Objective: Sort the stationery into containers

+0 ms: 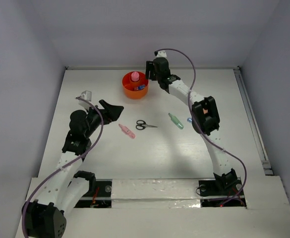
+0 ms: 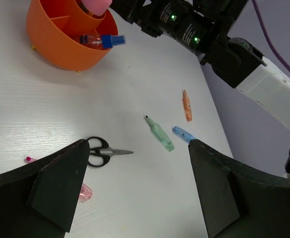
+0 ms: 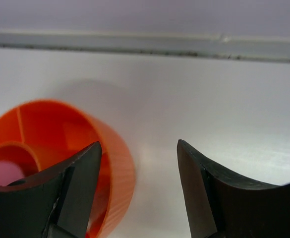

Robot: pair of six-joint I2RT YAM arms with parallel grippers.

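Note:
An orange divided container (image 1: pixel 130 93) holds a pink item (image 1: pixel 135 76) and a blue-capped item (image 2: pixel 111 40). My right gripper (image 1: pixel 150 70) is at its right rim, open with the container's right wall visible between the fingers. My left gripper stands open and empty above the left of the table. On the table lie a pink marker (image 1: pixel 126 131), black scissors (image 1: pixel 146 125), a green marker (image 1: pixel 176 120), a blue marker (image 2: pixel 183 134) and an orange marker (image 2: pixel 187 105). In the top view the right arm partly hides the blue and orange markers.
The white table (image 1: pixel 149 158) is clear at the front and left. A metal rail (image 1: pixel 100 68) and walls bound the back and sides. The right arm stretches across the table's right half.

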